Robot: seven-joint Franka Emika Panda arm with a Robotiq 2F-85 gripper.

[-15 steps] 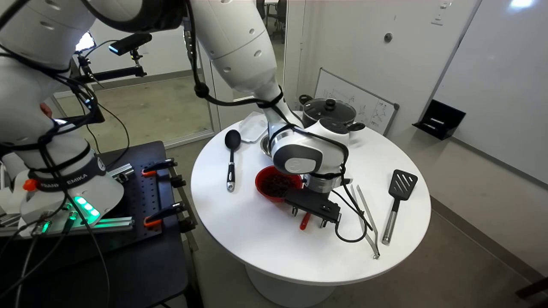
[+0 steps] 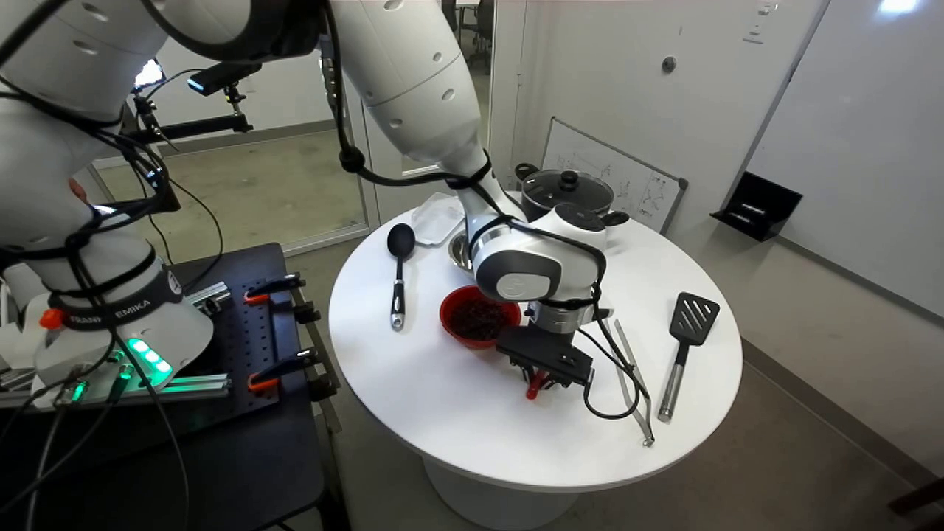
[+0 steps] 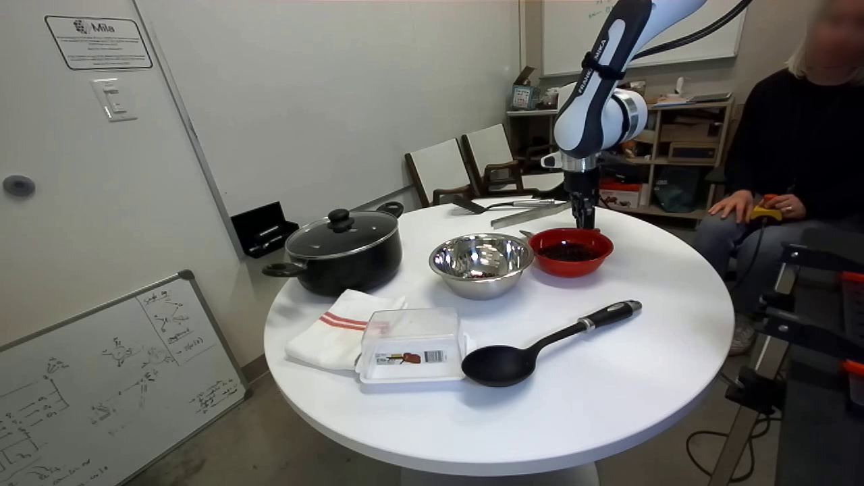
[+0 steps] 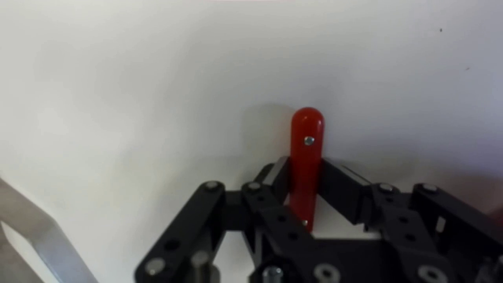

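Note:
A red handle (image 4: 307,134) with small metal rivets shows in the wrist view, pinched from both sides by the finger pads (image 4: 279,179). My gripper is shut on it. The handle's rounded end points away from the gripper, and its other end is hidden beneath the gripper's body. In exterior view 1 the gripper (image 2: 536,379) is low over the white table, with the tip of the red handle (image 2: 532,389) poking out. Whether the handle touches the table, I cannot tell. Close to the gripper stands a red bowl (image 2: 449,319) with dark contents.
Metal tongs (image 2: 643,413) and a slotted spatula (image 2: 692,320) lie right of the gripper. A black spoon (image 3: 499,364), clear plastic box (image 3: 410,344), white cloth (image 3: 328,339), steel bowl (image 3: 478,285) and lidded pot (image 3: 348,263) occupy other parts. The table's front (image 2: 469,425) is bare.
My gripper's fingers were apart around the red handle; now they have shut on it. The gripper and the handle's visible tip have shifted slightly right in exterior view 1.

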